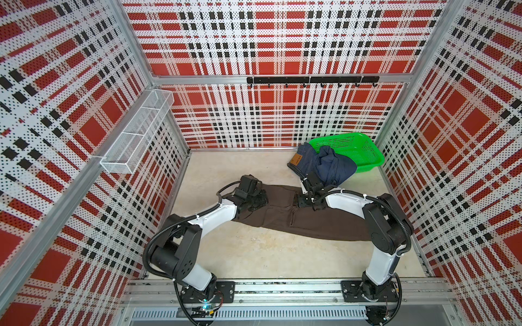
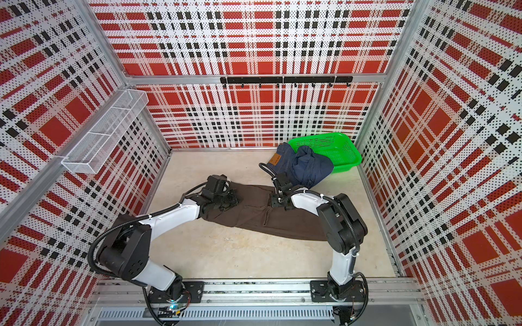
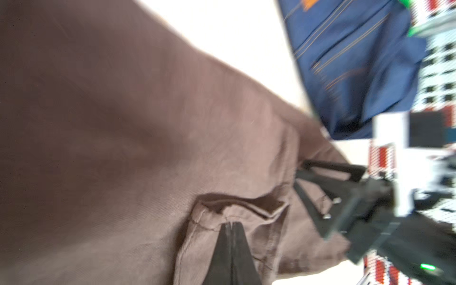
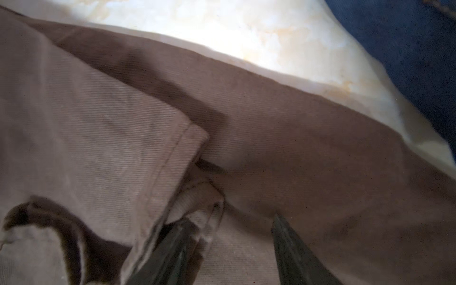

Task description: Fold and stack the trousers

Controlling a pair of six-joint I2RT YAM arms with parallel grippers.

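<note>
A pair of brown trousers [image 1: 331,225] lies flat and lengthwise across the table, a hem edge [image 4: 190,137] folded back over its middle. My left gripper is over the left half, its fingertips together and nothing visible between them. Its tips point at the trousers' opening near the fold. My right gripper is at the folded hem, fingers apart; one finger [image 4: 173,249] is close against the hem layer, and whether it touches cannot be told. A pair of blue jeans [image 1: 329,165] lies bunched at the back right.
A green basket [image 1: 375,157] stands in the back right corner, with the jeans overlapping its front left. Bare table [image 1: 233,163] is free at the back left and along the front. A white wire rack [image 1: 138,133] hangs on the left wall.
</note>
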